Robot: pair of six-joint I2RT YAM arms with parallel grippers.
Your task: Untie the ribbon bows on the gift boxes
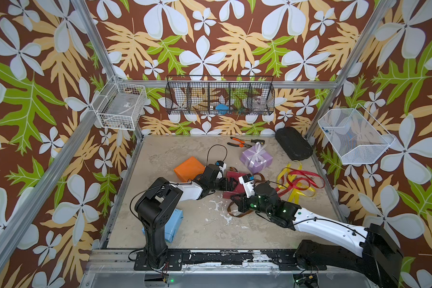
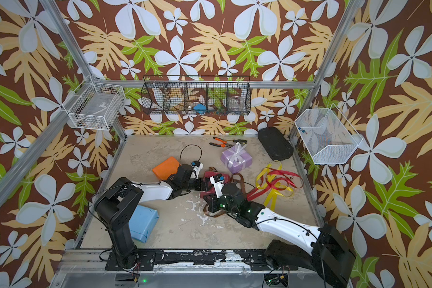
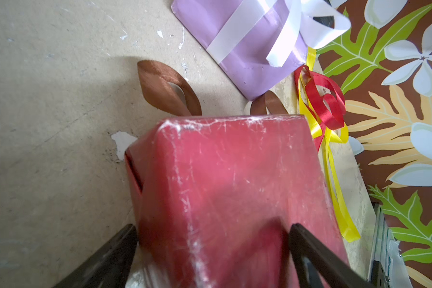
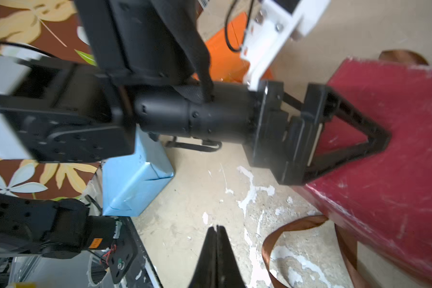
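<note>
My left gripper is open over the red box (image 3: 235,172), its fingers low at either side of the view. Brown ribbon (image 4: 297,230) lies loose around that box. My right gripper, shut with nothing between its fingertips, is just in front of the box and the left gripper. The lilac box (image 1: 254,160) behind keeps its white bow (image 3: 321,19). The orange box (image 1: 187,165) and blue box (image 1: 172,223) show no bow. Red ribbon (image 1: 312,175) and yellow ribbon (image 1: 297,195) lie loose at the right.
Pliers (image 1: 237,144) and a black case (image 1: 292,144) lie at the back. Wire baskets (image 1: 218,96) hang on the frame above. The front middle and back left of the table are fairly clear.
</note>
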